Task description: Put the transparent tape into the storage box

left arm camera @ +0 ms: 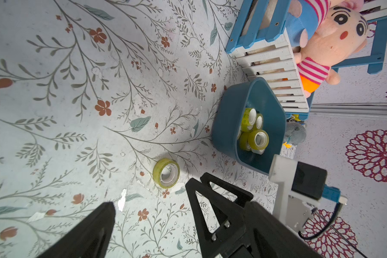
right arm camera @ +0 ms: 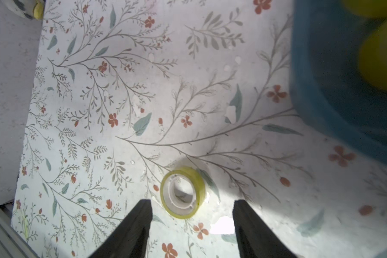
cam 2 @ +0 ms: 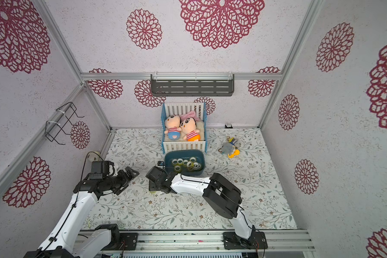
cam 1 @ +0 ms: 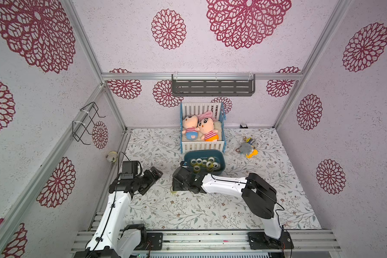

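Observation:
A yellow-edged roll of transparent tape (right arm camera: 182,193) stands alone on the floral table, its white core facing the camera in the right wrist view. My right gripper is open above it, fingers on either side of the roll in that view and nothing held. Seen from the left wrist, the tape (left arm camera: 166,173) lies left of the right gripper's black fingers (left arm camera: 202,202). The teal storage box (left arm camera: 228,116) holds several similar rolls. My left gripper has its blurred fingers wide apart, empty, away on the table's left side.
A blue-and-white crib (cam 1: 202,146) with two dolls stands behind the box. A grey plush toy (cam 1: 246,148) lies to the right. The right arm (cam 1: 223,185) reaches across in front of the box. Open table lies left of the tape.

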